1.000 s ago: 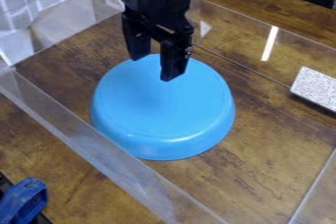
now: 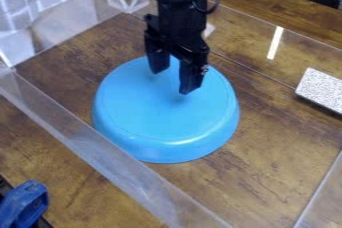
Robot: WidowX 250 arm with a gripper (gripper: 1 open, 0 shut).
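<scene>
A large light-blue round dome-like object [image 2: 166,122] lies on the wooden floor in the middle of the view. The black gripper [image 2: 174,64] reaches down from the top over its back half, its fingers at or just above the blue surface; whether they touch it I cannot tell. The fingers look apart, with no object visible between them.
A white speckled block [image 2: 321,90] sits at the right. A blue item [image 2: 19,204] is at the lower left. Clear panels border the wooden surface [image 2: 274,142]. A white curtain-like sheet hangs at the upper left.
The gripper has shifted rightward and down over the blue object, and its fingers appear turned to a different angle. The blue object has not visibly moved.
</scene>
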